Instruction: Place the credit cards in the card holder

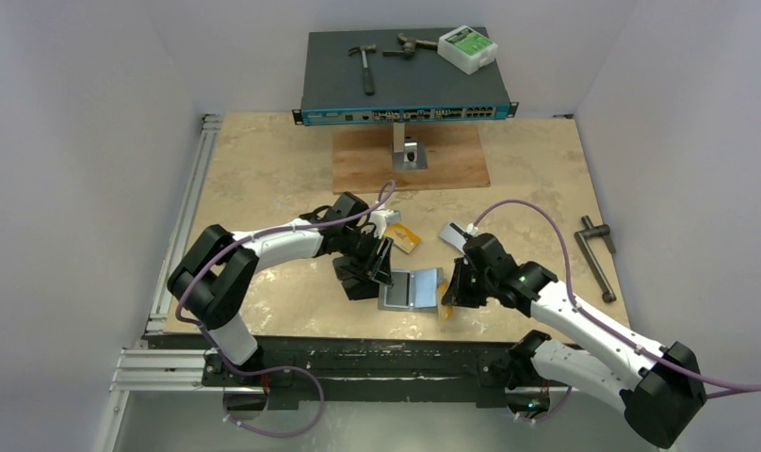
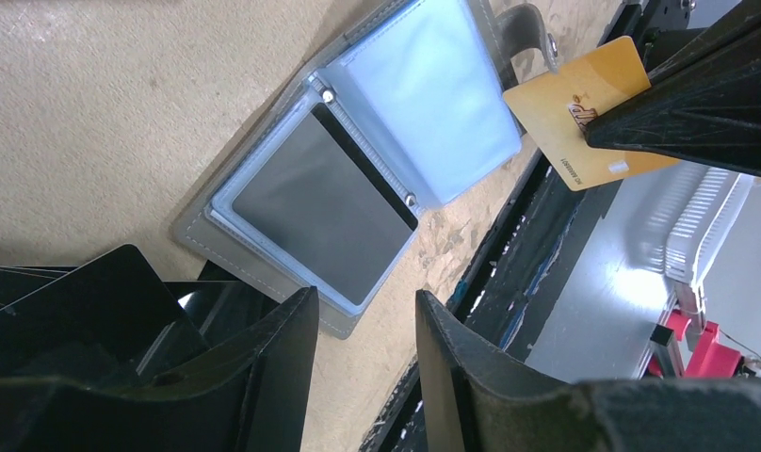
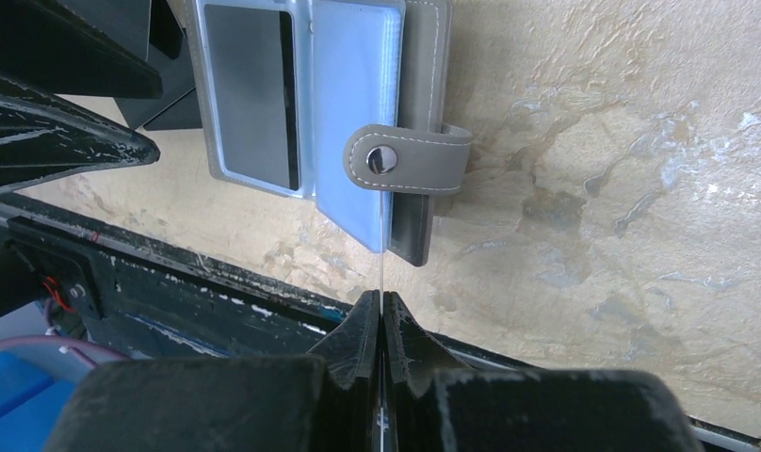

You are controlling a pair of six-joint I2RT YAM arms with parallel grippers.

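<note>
The grey card holder lies open on the table, its blue sleeves showing and its snap strap at the right side. My right gripper is shut on a gold card, held edge-on beside the holder's right side; in the right wrist view the card is a thin line. My left gripper is part open above the holder's left side, nothing between its fingers.
Another gold card and a pale card lie behind the holder. A black object is left of it. The table's front edge is close; hammers lie on the network switch at the back.
</note>
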